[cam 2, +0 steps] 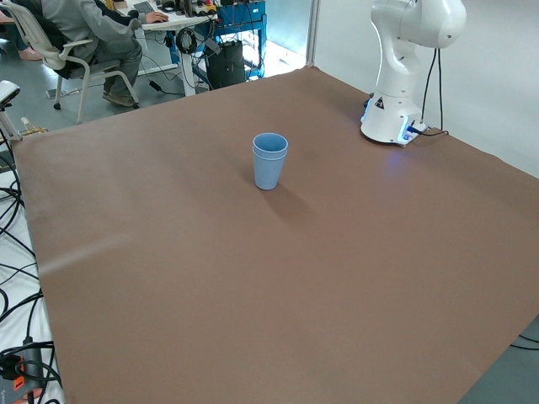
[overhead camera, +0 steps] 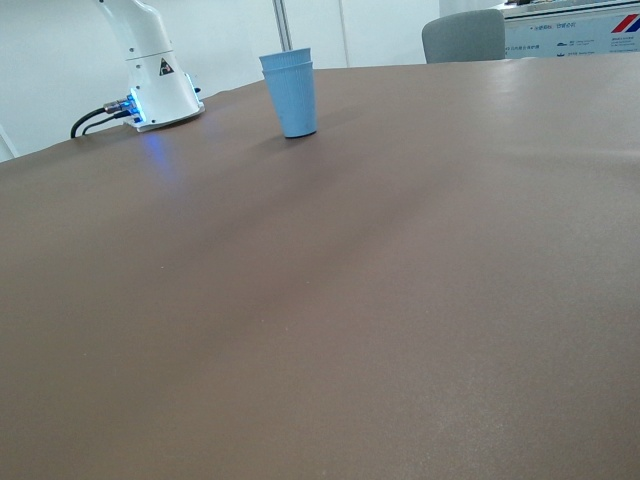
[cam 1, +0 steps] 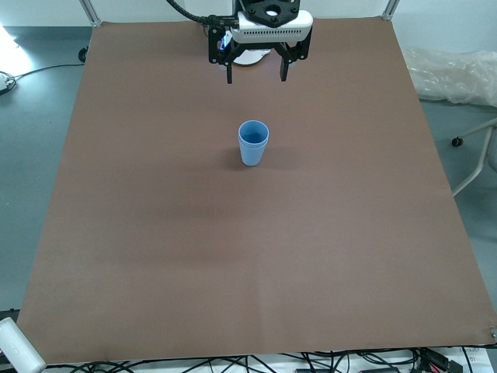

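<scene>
A light blue cup, apparently two nested, stands upright mid-table, seen in the left view [cam 1: 253, 148], top view [overhead camera: 291, 100] and right view [cam 2: 268, 164]. In the left view my black and white gripper [cam 1: 256, 71] is high at the far end, above and behind the cup and clear of it. Its two fingers hang apart, open, with nothing seen between them. The gripper is out of frame in the top and right views.
The brown table [cam 1: 256, 256] is otherwise bare. Cables [cam 1: 373, 357] run along its near edge, and the white arm base [cam 2: 396, 114] stands at one end.
</scene>
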